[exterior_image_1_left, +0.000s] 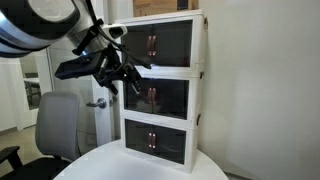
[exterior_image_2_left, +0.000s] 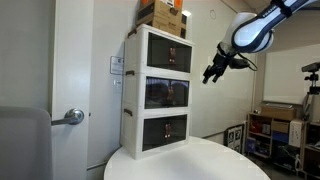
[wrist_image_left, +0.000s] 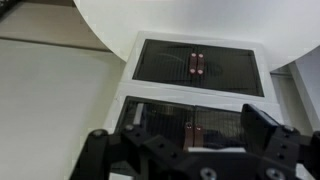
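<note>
A white cabinet (exterior_image_1_left: 198, 75) of three stacked compartments stands on the round white table (exterior_image_1_left: 210, 172). Dark see-through double doors with copper-coloured handles (exterior_image_1_left: 152, 96) front each compartment, and all look closed. My gripper (exterior_image_1_left: 131, 79) is raised in front of the cabinet, about level with its middle compartment in exterior view 1. Its fingers are open and hold nothing. In exterior view 2 the gripper (exterior_image_2_left: 210, 80) hangs in the air, well apart from the cabinet (exterior_image_2_left: 140, 95). The wrist view looks onto the lower doors (wrist_image_left: 160, 62), with the gripper across the bottom edge.
Cardboard boxes (exterior_image_2_left: 160, 15) sit on top of the cabinet. A dark office chair (exterior_image_1_left: 58, 122) stands by the table at left, near a door (exterior_image_1_left: 95, 95). The visible tabletop around the cabinet is bare. A shelf (exterior_image_2_left: 270, 135) stands farther back.
</note>
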